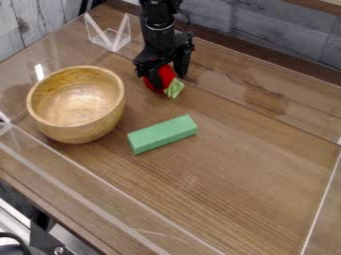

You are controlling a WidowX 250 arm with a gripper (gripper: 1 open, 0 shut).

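Observation:
The black robot arm reaches down from the top centre, its gripper (163,67) low over a red object (166,76) with a pale green part (172,88) at its lower right. The fingers are around or just above the red object; whether they grip it is too small to tell.
A large wooden bowl (76,104) stands at the left. A green block (163,134) lies below the centre. The wooden table (246,179) is clear at the right and front. A white rack-like item (110,35) is at the back left.

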